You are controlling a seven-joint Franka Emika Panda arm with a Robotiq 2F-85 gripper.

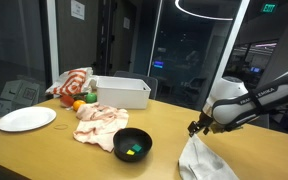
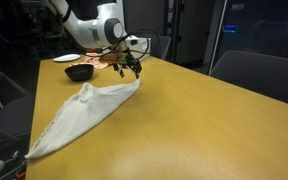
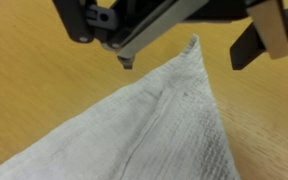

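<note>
A white cloth lies on the wooden table, its pointed corner between the spread fingers of my gripper in the wrist view. The fingers are open and grip nothing. Exterior view 2 shows the cloth stretched out in a long folded triangle, with the gripper over its far right corner. From exterior view 1, the gripper is just above the top corner of the cloth. Whether the fingertips touch the table cannot be told.
To the left is a black bowl with small green and yellow items inside. Beyond it are a pink cloth, a white plate, a white bin, a red-striped bag and some fruit. Table space right of the cloth is clear.
</note>
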